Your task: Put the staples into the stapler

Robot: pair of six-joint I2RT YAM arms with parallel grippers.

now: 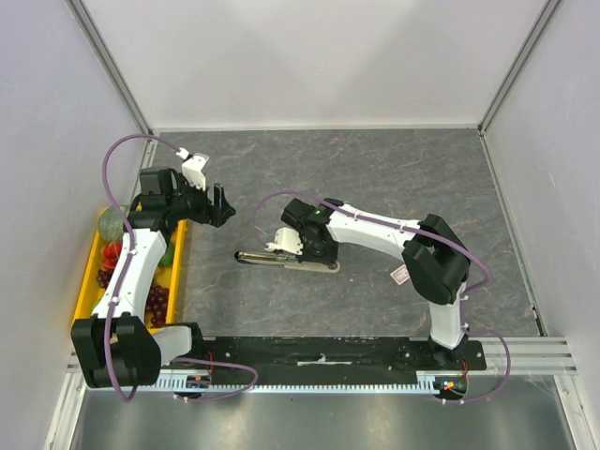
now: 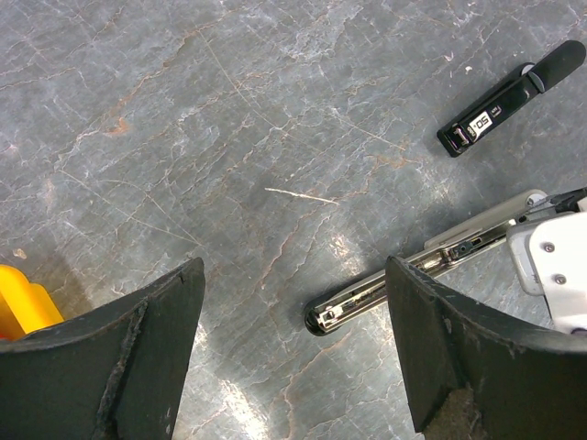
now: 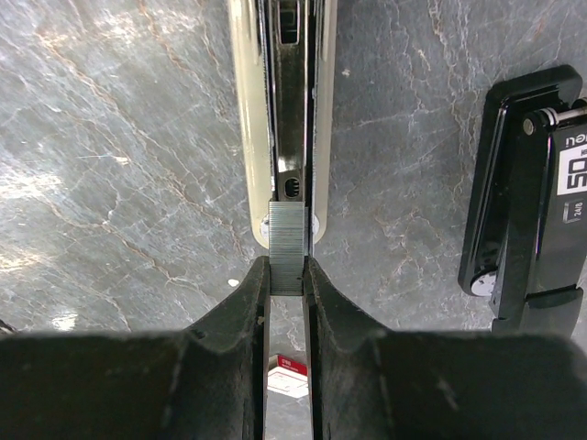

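Note:
An opened stapler lies lengthwise mid-table, its channel exposed; it runs diagonally in the left wrist view and upright in the right wrist view. My right gripper is shut on a strip of staples, held over the end of the channel. My left gripper stands open with nothing between its fingers, above bare table left of the stapler.
A black stapler lies beside the opened one, hidden by the right arm from above. A small box lies to the right. A yellow crate of produce sits at left. The back is clear.

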